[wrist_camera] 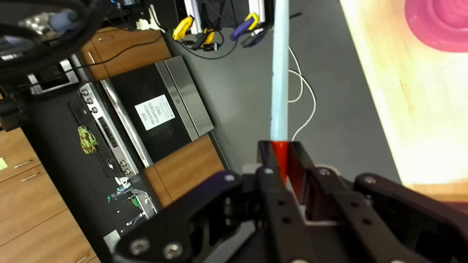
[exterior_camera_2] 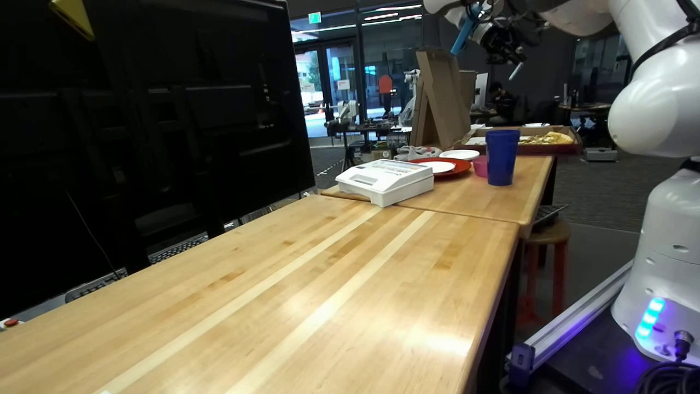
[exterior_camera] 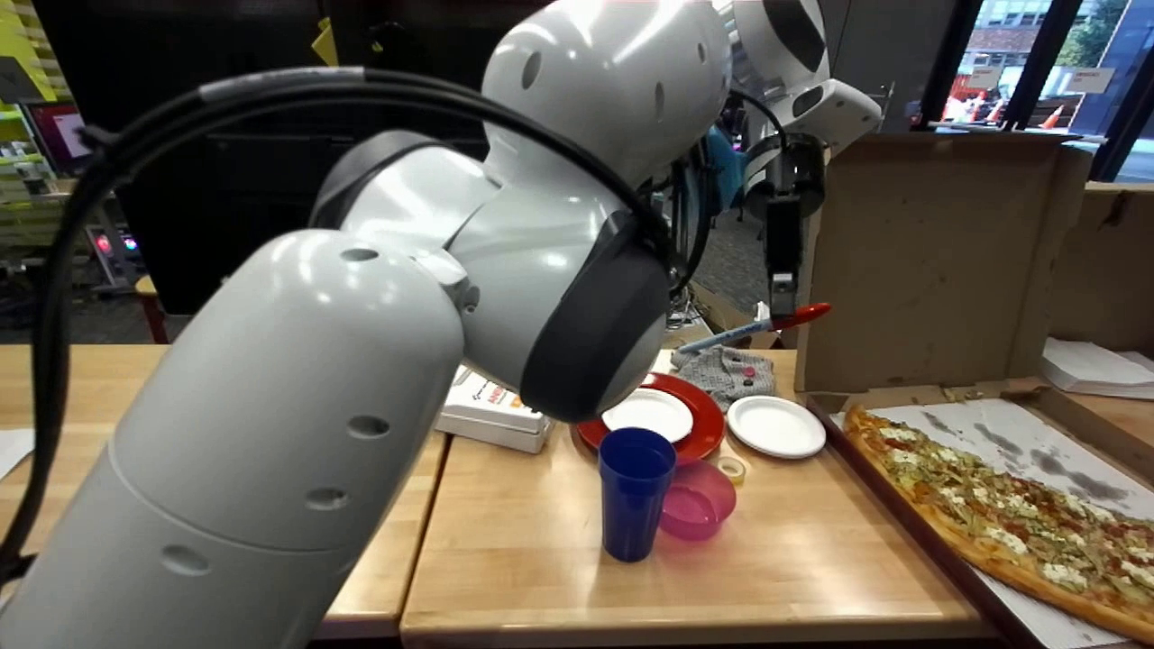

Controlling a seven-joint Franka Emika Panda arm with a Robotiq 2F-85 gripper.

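My gripper (exterior_camera: 781, 309) is shut on a marker (exterior_camera: 722, 337) with a pale blue-grey barrel and a red end. In exterior view 1 they hang in the air, in front of the pizza box lid's left edge. The wrist view shows the red part pinched between the fingertips of the gripper, with the marker's barrel (wrist_camera: 279, 74) sticking straight out. Only the pale end of the marker (exterior_camera_2: 516, 71) shows in exterior view 2, high above the table. On the table below stand a blue cup (exterior_camera: 636, 503) and, against it in view, a pink bowl (exterior_camera: 703, 508).
A red plate (exterior_camera: 709, 424) with a small white plate (exterior_camera: 649, 411) on it lies behind the cup. Another white plate (exterior_camera: 775, 426), a tape roll (exterior_camera: 732, 470), grey cloth (exterior_camera: 725, 373), a first aid kit (exterior_camera_2: 394, 180) and an open pizza box (exterior_camera: 930, 260) are nearby. The left table is mostly clear.
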